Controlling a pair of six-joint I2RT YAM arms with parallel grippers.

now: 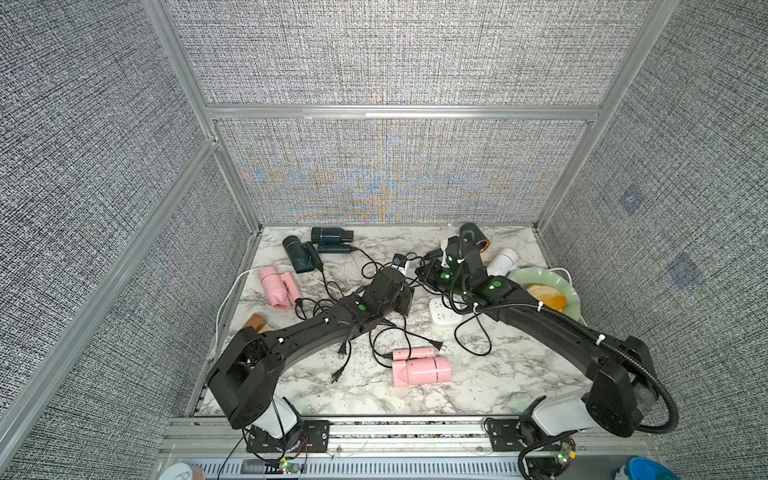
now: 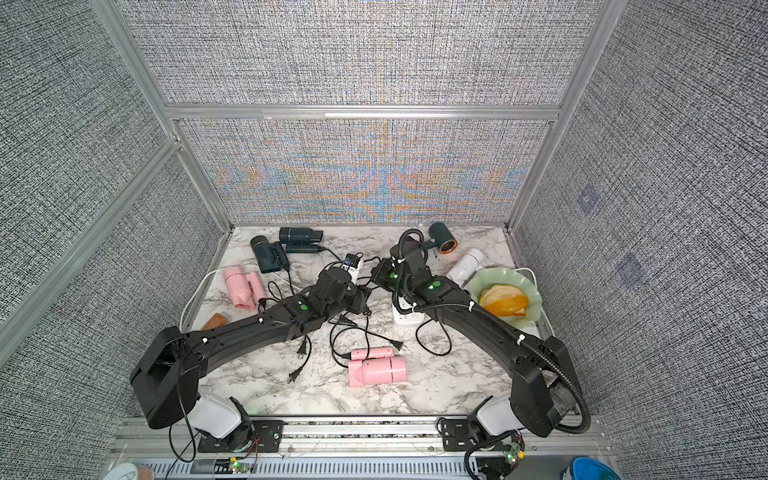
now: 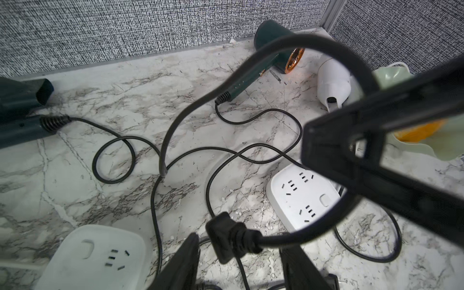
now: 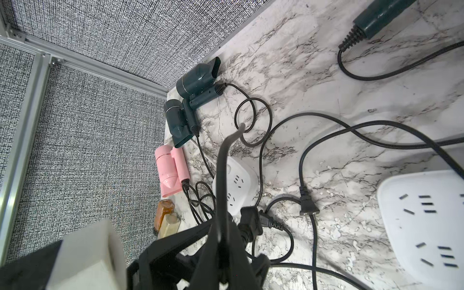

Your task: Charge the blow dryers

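A black plug on a looping black cable hangs between the spread fingers of my open left gripper, with gaps visible on both sides. Farther along, my right gripper is shut on that cable. One white power strip lies at right, another at left; their visible sockets are empty. Dark green dryers rest toward the back. Pink dryers lie at left and front, a white dryer at right.
Black cords tangle across the middle, with another loose plug on the table. A pale green bowl holding something yellow stands at right. Small brown and cream items sit by the left wall. Black cords and a plug lie by the front pink dryer.
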